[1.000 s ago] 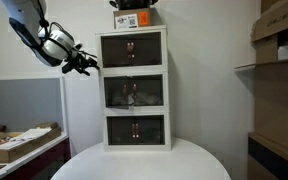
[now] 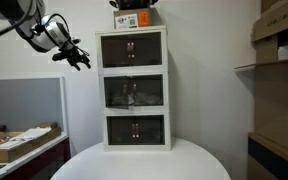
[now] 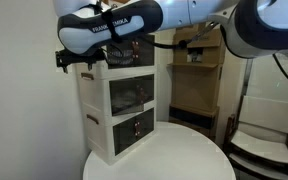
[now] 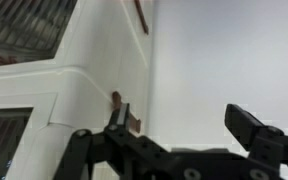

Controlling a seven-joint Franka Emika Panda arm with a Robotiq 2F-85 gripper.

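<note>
A white cabinet of three stacked units with dark see-through doors stands on the round white table. Brown handles mark its door fronts, and a side handle shows on its left wall. My gripper hangs open to the left of the top unit, apart from it, with nothing between its fingers. From the wrist, the cabinet's white side and a brown handle lie left of centre, partly behind the left finger. Only pale wall lies beyond the gap of the gripper.
An orange-and-grey box with a dark object above it sits on the cabinet. Open cardboard boxes rest on a side table at left. Brown shelving borders the right, and a folding chair stands there. The front tabletop is clear.
My gripper has drawn away leftward from the cabinet's top left side, widening the gap. The cabinet and its doors look unmoved.
</note>
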